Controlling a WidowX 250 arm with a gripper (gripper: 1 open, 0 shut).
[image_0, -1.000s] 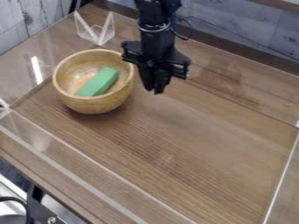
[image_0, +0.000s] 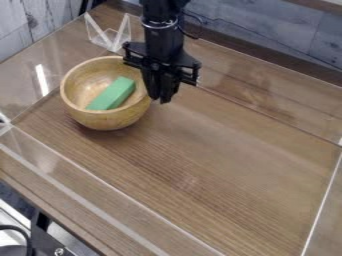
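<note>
A black robot arm with its gripper (image_0: 162, 84) hangs at the top middle, beside the right rim of a yellow-tan bowl (image_0: 110, 119). A green block (image_0: 114, 92) lies inside the bowl, toward its middle. The gripper points down, close to the bowl's rim; whether it touches the rim or is open or shut is hard to tell.
The wooden table (image_0: 221, 175) is clear to the right and in front. A clear plastic stand (image_0: 108, 31) stands behind the bowl at the upper left. Grey walls edge the table at the back, and cables lie at the lower left corner.
The arm and gripper have moved slightly left and up, closer over the bowl's right rim. The bowl and green block look essentially unchanged.
</note>
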